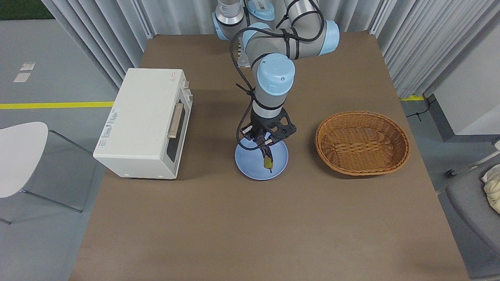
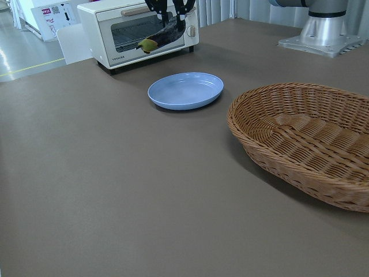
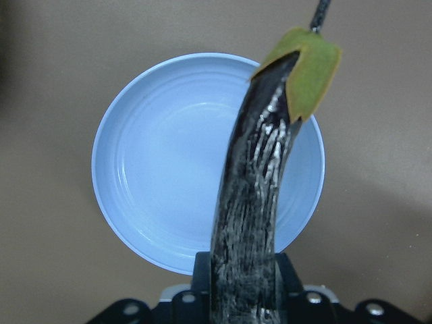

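My gripper is shut on a dark, glossy eggplant (image 3: 250,182) with a green cap (image 3: 310,77), held above the light blue plate (image 3: 155,155). In the front view the arm covers much of the plate (image 1: 248,161), and the cap (image 1: 268,162) shows over it. The left view shows the eggplant (image 2: 167,36) hanging in the air, higher than the plate (image 2: 185,91).
A wicker basket (image 1: 362,143) is to the right of the plate, and a white toaster oven (image 1: 136,121) to the left. The front part of the table (image 1: 267,229) is clear.
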